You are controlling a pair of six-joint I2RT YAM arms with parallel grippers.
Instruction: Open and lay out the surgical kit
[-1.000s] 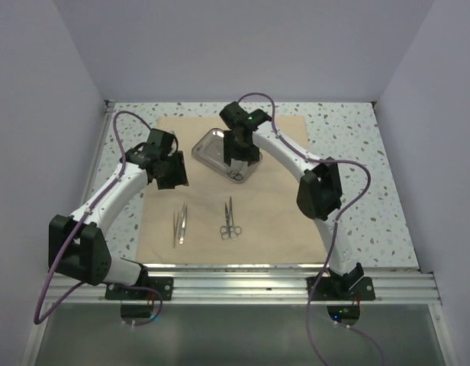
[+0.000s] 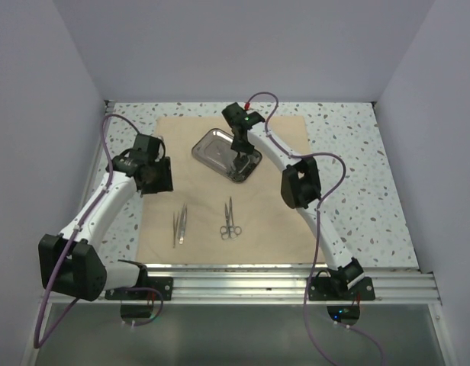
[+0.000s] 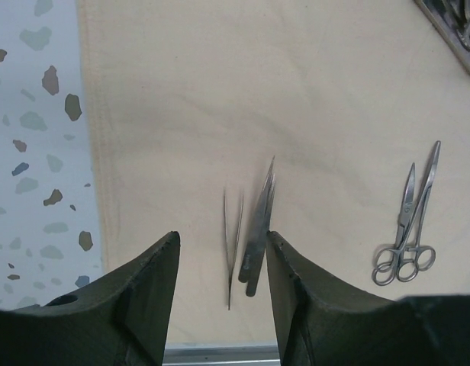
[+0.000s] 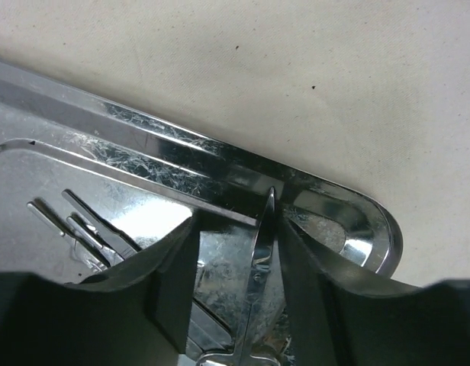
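The steel tray lies on the beige cloth. My right gripper is over its right end, fingers apart around the blade of scissors; other instruments lie beside them. Whether the fingers touch the blade is unclear. My left gripper hovers over the cloth left of the tray, part open, with nothing visibly held. Below it in view lie thin tweezers and two darker tweezers. Two scissor-like instruments lie side by side further right on the cloth.
The speckled table surrounds the cloth, with a metal rail along the front edge and plain walls around. The cloth's lower right area is clear.
My left arm has drawn back leftward, away from the tray. My right gripper has shifted slightly over the tray's right end, its arm swinging left at the elbow.
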